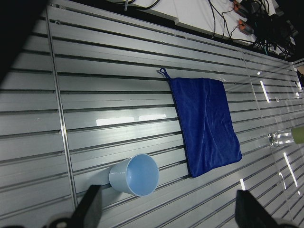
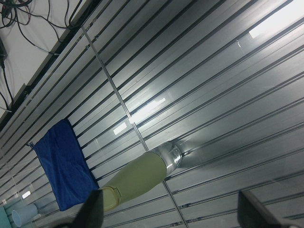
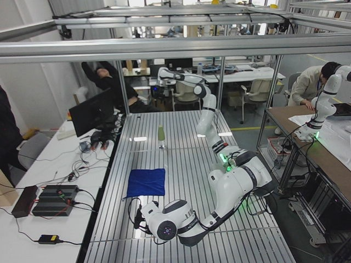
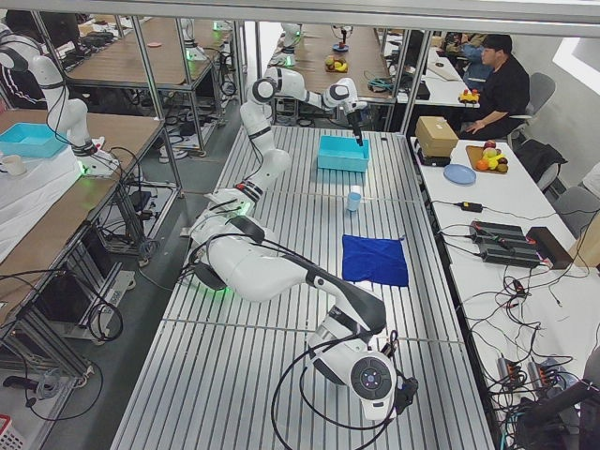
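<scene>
A light-blue cup [image 1: 134, 175] stands on the slatted metal table [image 4: 197, 394], beside a blue cloth [image 1: 204, 123] lying flat; it also shows in the camera right view [image 4: 353, 200]. A green bottle with a clear end [image 2: 135, 178] stands beyond the cloth. A turquoise bin [image 4: 343, 159] is at one end of the table. My left gripper hangs above the cup, its fingers spread with nothing between them. My right gripper is raised high over the other end, fingers spread, empty, with the bottle below.
The side table [image 4: 497, 272] holds cables, black boxes, a blue plate [image 4: 459, 174] and a fruit tray [image 4: 486, 161]. Aluminium frame bars border the workspace. Much of the slatted table is bare.
</scene>
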